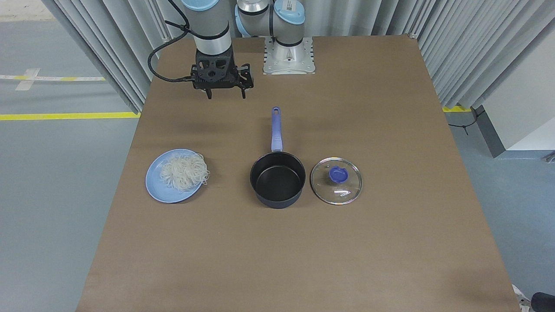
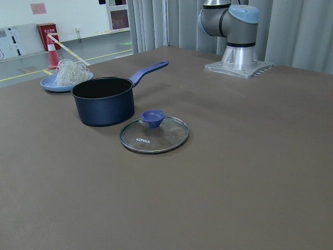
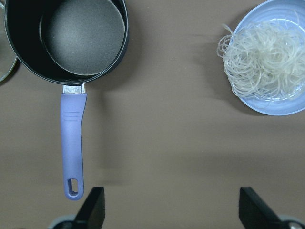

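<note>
A dark blue saucepan (image 1: 277,182) with a lilac handle (image 3: 72,138) stands mid-table, handle toward the back. Just right of it in the front view lies a glass lid (image 1: 338,190) with a blue knob (image 2: 153,117). To the left, a light blue plate (image 1: 161,190) holds a pile of white noodles (image 3: 264,62). My gripper (image 1: 226,93) hangs over the back left of the table, above and behind the pan and plate; in the wrist view its fingers are wide apart with nothing between them, just beyond the handle's end.
The brown table (image 1: 296,260) is clear in front and at the right. The robot base (image 1: 288,65) is mounted at the back edge, with curtains behind it.
</note>
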